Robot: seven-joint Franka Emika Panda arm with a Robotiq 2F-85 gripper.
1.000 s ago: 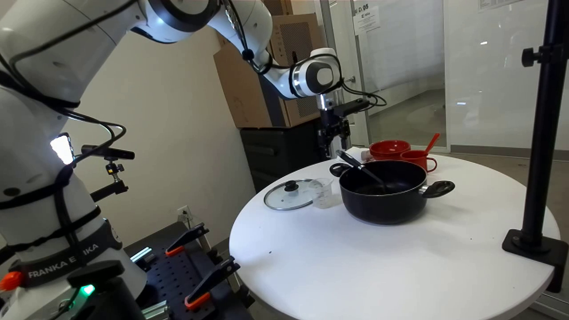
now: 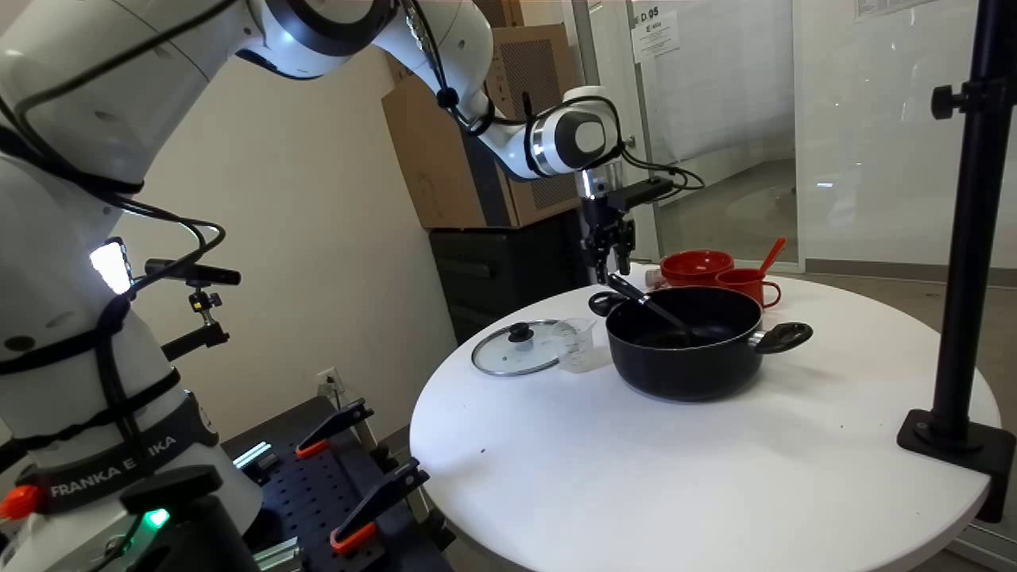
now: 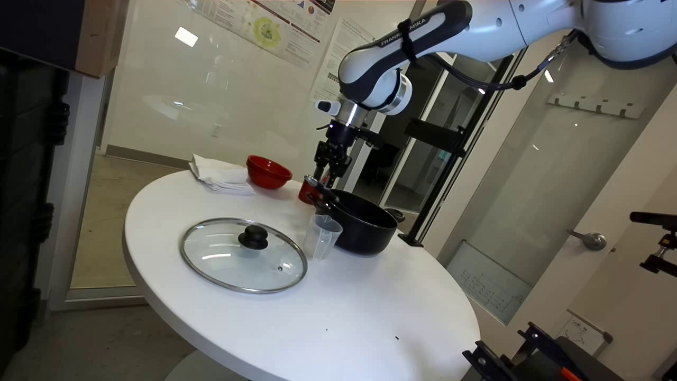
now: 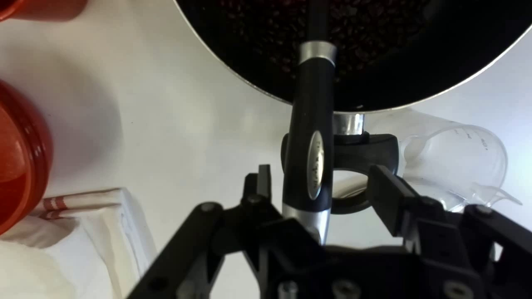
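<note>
A black utensil with a silver-banded handle (image 4: 310, 134) leans over the rim of the black pot (image 2: 686, 367), its lower part inside. Dark red beans (image 4: 359, 45) cover the pot's bottom in the wrist view. My gripper is part open around the handle's upper end, one finger on each side; gaps show on both sides, wider toward the right finger (image 4: 391, 202). In exterior view 1 the gripper (image 2: 610, 276) points down at the handle's end. The pot's near side handle (image 4: 369, 154) lies below the utensil.
Beside the pot stand a clear measuring cup (image 3: 322, 236) and a glass lid (image 3: 219, 263). A red bowl (image 2: 697, 267), a red mug (image 2: 744, 283) with a red utensil in it, and a folded white cloth (image 3: 219, 174) occupy the back. The table's front (image 2: 648, 477) is clear.
My gripper has shifted slightly right in exterior view 1, toward the pot, and now stands at the handle's end. The utensil and pot look unmoved.
</note>
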